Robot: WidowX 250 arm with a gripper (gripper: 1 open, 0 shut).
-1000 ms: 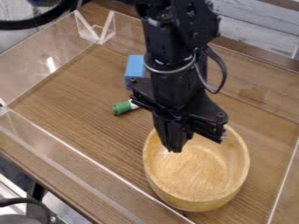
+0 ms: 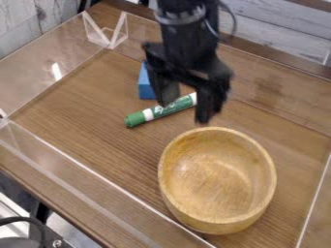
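Note:
My black gripper (image 2: 187, 73) is over the upper middle of the camera view, blurred by motion, its body above a green cylindrical object (image 2: 162, 109) lying on the wooden surface. A blue block (image 2: 147, 81) stands behind it at the left, partly covered by the gripper. An oval, pale wooden or tan bowl (image 2: 215, 179) sits in the lower right, empty. The fingertips are apart.
The wooden tray's left wall (image 2: 26, 154) runs along the left side. Bare surface lies left of the bowl and at the upper left. A black cable is at the bottom left corner.
The gripper has moved up and back, away from the bowl toward the blue block and green object, leaving the bowl fully in view.

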